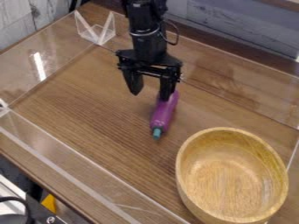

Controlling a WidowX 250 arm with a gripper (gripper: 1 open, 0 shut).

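Observation:
My black arm reaches down from the top centre, its gripper (pixel 151 87) hanging low over the purple object (pixel 163 115), a long item with a teal tip lying on the wooden table. The gripper's two fingers stand apart, one left of the purple object and one over its upper end, which is partly hidden. Whether anything is between them is hard to see, though the purple object lies mostly below them.
A large yellow bowl (pixel 230 175) fills the lower right of the table. A clear plastic piece (pixel 96 26) is at the back left. The left half of the table is otherwise clear.

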